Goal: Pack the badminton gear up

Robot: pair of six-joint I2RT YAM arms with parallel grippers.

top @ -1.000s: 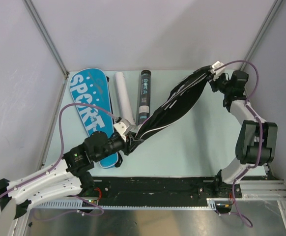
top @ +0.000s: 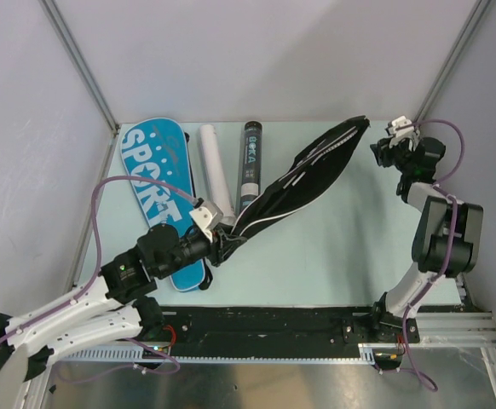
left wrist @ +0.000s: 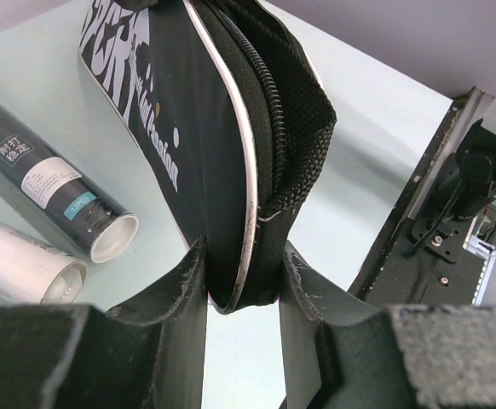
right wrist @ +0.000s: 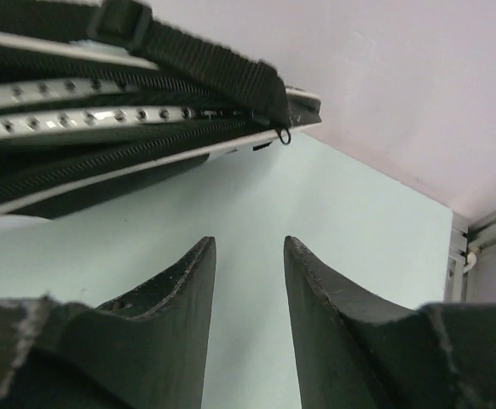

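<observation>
A long black bag with white trim and a zipper is held up slanted above the middle of the table, its near end in my left gripper. In the left wrist view, the folded near end of the bag sits between the fingers of my left gripper, which are only part open, less wide than those of the right. From the top, my left gripper is at the bag's near-left end. My right gripper stands open to the right of the bag's far end. In the right wrist view, only bare table shows between its fingers, and the bag's strap lies beyond.
A blue SPORT racket cover, a white tube and a dark shuttlecock tube lie side by side at the left. The table is clear right of the bag. Walls rise at the back and sides.
My right gripper has moved rightward, away from the bag's far end, and now stands clear of it. The left gripper has shifted slightly left; the bag has barely moved.
</observation>
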